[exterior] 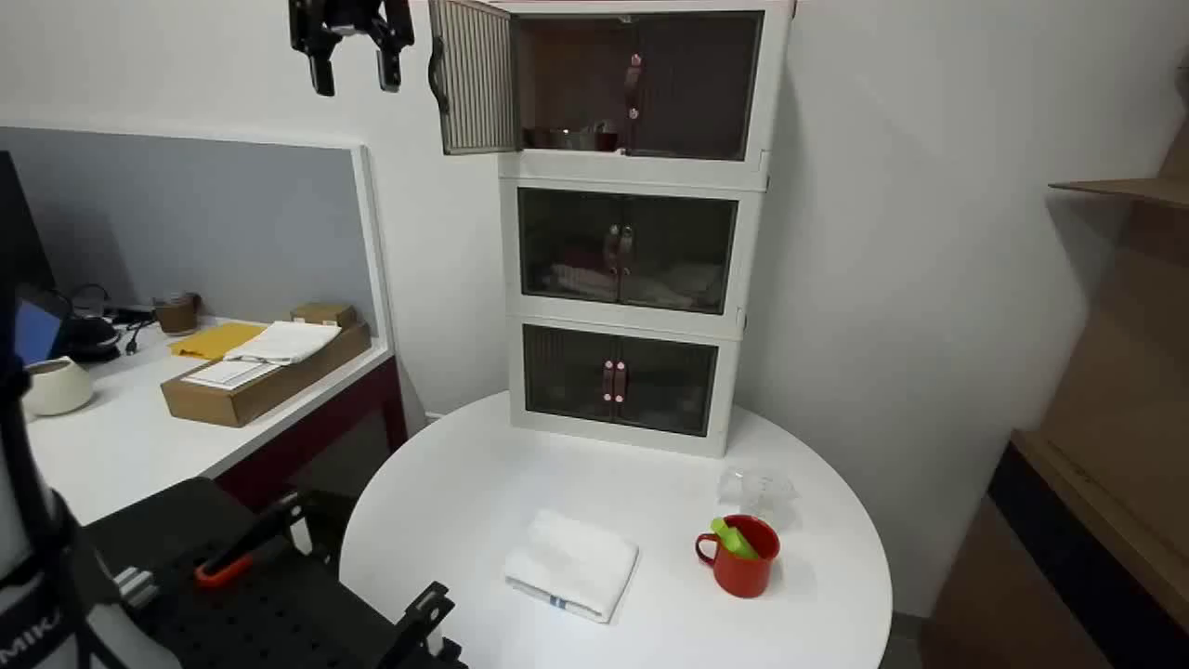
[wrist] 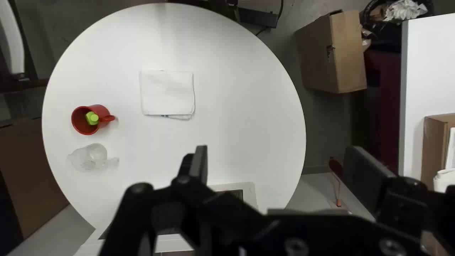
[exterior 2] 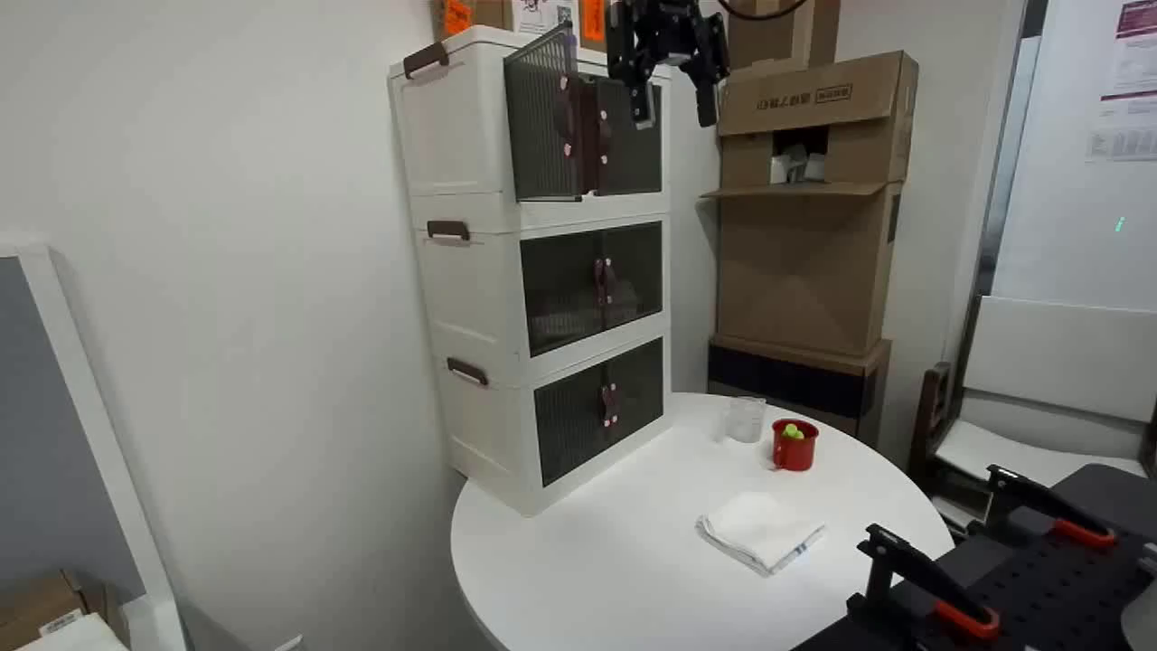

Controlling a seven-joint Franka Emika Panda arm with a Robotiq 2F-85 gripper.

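High at the top of the first exterior view my gripper (exterior: 357, 84) is open, its fingers apart with nothing between them. It hangs beside the swung-out left door (exterior: 476, 84) of the top cabinet (exterior: 637, 169); in the second exterior view the gripper (exterior 2: 678, 114) appears in front of that cabinet. The top cabinet's right door (exterior: 697, 89) is shut, and some small items (exterior: 568, 138) show dimly inside. On the round white table (wrist: 239, 106) lie a folded white cloth (wrist: 167, 94), a red mug (wrist: 81, 121) with a green object (wrist: 92, 118) in it, and a clear container (wrist: 91, 157).
The middle cabinet (exterior: 624, 247) and bottom cabinet (exterior: 620, 379) below have their doors shut. A desk (exterior: 123, 446) with a cardboard box stands at the left. Stacked cardboard boxes (exterior 2: 803, 260) stand right of the cabinets. Much of the tabletop is bare.
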